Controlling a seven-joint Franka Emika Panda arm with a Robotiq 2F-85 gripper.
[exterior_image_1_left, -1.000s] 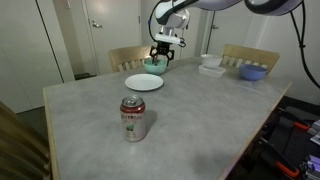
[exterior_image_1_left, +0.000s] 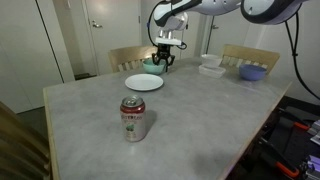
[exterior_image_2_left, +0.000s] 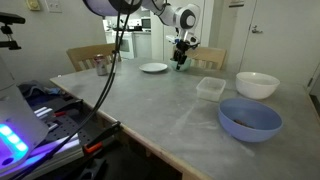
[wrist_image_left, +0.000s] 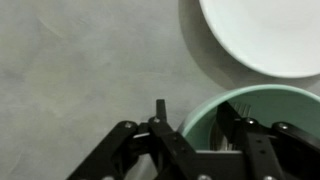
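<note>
A pale green bowl (exterior_image_1_left: 153, 68) stands at the far end of the table, behind the white plate (exterior_image_1_left: 145, 82). My gripper is over the bowl with its fingers apart. In the wrist view the bowl's rim (wrist_image_left: 203, 107) runs between them: one finger (wrist_image_left: 160, 112) lies on the outer side, the other (wrist_image_left: 226, 118) over the inside. Whether either touches the rim cannot be made out. Something shiny and silvery (wrist_image_left: 217, 138) shows inside the bowl, partly covered by the gripper.
A red-and-silver can (exterior_image_1_left: 133, 118) is at the near left. Across the table are a blue bowl (exterior_image_2_left: 250, 119), a white bowl (exterior_image_2_left: 257, 86) and a clear container (exterior_image_2_left: 211, 89). Chairs (exterior_image_1_left: 127, 58) stand behind the table; its middle is bare.
The gripper is slightly lower at the bowl than about a second ago. The bowl, plate and can appear unmoved.
</note>
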